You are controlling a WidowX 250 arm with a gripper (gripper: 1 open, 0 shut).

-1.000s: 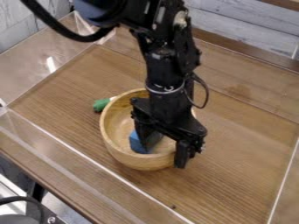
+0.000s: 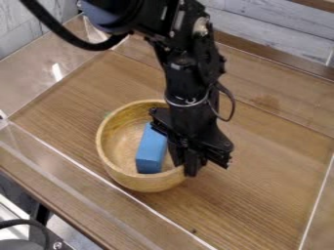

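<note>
A yellow bowl (image 2: 120, 165) sits on the wooden table in the middle of the view. Inside it, a blue block (image 2: 150, 150) lies at the right part, beside my black gripper (image 2: 187, 164), whose tips are down at the bowl's right side and partly cover it. The gripper is shut; what is between its fingers is hard to see, likely hidden by the gripper body.
The bare wooden table (image 2: 261, 176) is clear to the right and at the upper left. A white wall stands at the back, and cables show at the lower left.
Over the last second the bowl has shifted slightly left, more of the blue block has come into view, and the small green object behind the bowl is now mostly hidden.
</note>
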